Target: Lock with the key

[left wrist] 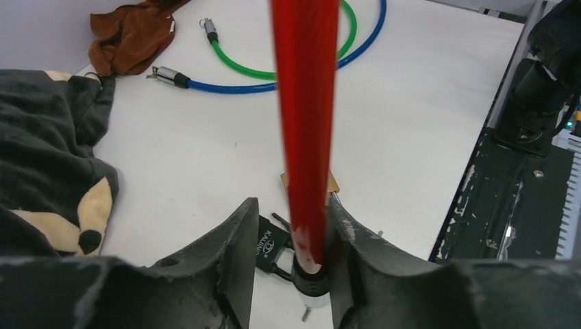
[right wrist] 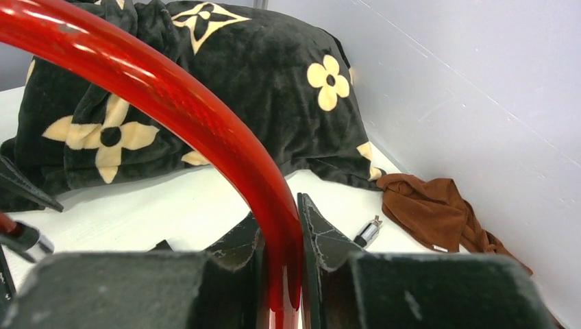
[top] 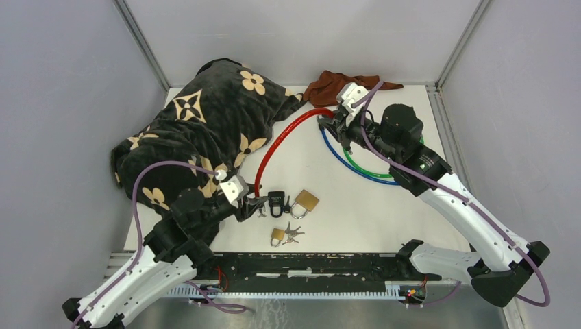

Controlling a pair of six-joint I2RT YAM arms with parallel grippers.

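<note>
A red cable lock (top: 281, 140) arches between the grippers. My right gripper (top: 330, 123) is shut on its upper end, raised over the back of the table; in the right wrist view the red tube (right wrist: 226, 144) runs between the fingers. My left gripper (top: 253, 200) is at the lower end, where a dark collar, metal head and small key tip (left wrist: 306, 314) show; its fingers are part open around the tube (left wrist: 307, 205), and whether they grip it is unclear. Below lie a black padlock (top: 276, 199), brass padlocks (top: 306, 200) (top: 278, 234) and loose keys (top: 292, 232).
Blue (left wrist: 226, 89) and green (left wrist: 246, 68) cable locks lie at the back right. A patterned dark blanket (top: 199, 116) covers the left; a brown cloth (top: 329, 88) lies at the back. The right front of the table is clear.
</note>
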